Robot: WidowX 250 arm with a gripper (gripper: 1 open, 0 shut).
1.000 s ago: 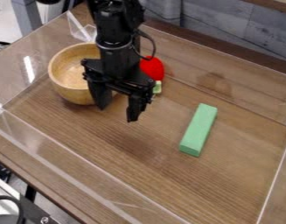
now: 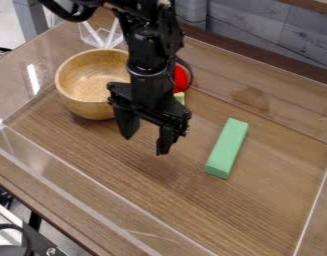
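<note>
My black gripper [image 2: 146, 125] hangs over the wooden table in the middle of the view, its fingers spread open with nothing visible between them. A yellow wooden bowl [image 2: 82, 70] sits behind it to the left. A green bar [image 2: 227, 147] lies to the right of the gripper. A red round object [image 2: 183, 77] is partly hidden behind the arm, with a small pale green piece beside it.
A clear plastic bag or crumpled item [image 2: 102, 34] is at the back left. The table [image 2: 139, 200] is bare at the front and right. A grey wall stands behind at the upper right.
The arm has shifted slightly forward, toward the front of the table, now covering more of the red object. The bowl and green bar stay where they were.
</note>
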